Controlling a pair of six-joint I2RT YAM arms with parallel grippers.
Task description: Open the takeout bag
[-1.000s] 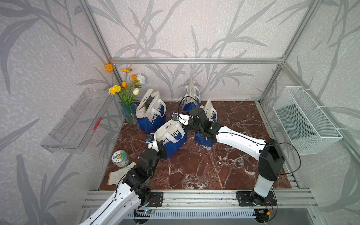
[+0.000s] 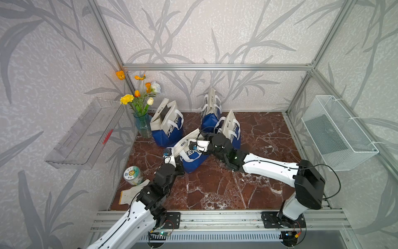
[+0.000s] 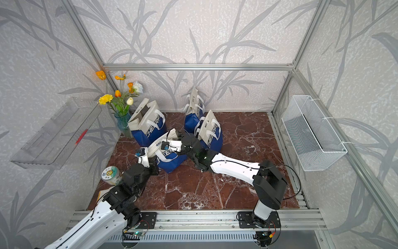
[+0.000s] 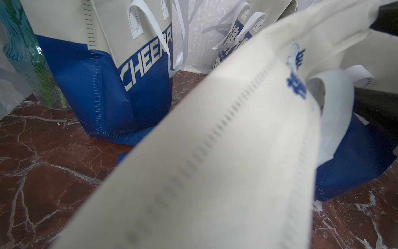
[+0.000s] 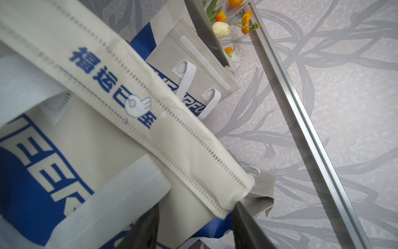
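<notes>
A blue and cream takeout bag (image 2: pixel 191 165) stands at the table's middle front, its top band (image 5: pixel 132 99) flat with blue lettering and white handles hanging. My left gripper (image 2: pixel 176 159) is shut at the bag's left end; in the left wrist view cream fabric fills much of the picture, and whether any is between the fingers is hidden. My right gripper is open over the bag's front, its blurred fingers either side of the lower end of the top band, close to a handle.
Other bags (image 2: pixel 165 128) stand behind, with a flower vase (image 2: pixel 143 126) at back left. A round tin (image 2: pixel 133 176) and paper lie front left. Baskets (image 3: pixel 315 132) hang on both side walls. The table's right is clear.
My right arm has moved toward the front over the bag, its gripper shifting slightly left. My left arm stays in place.
</notes>
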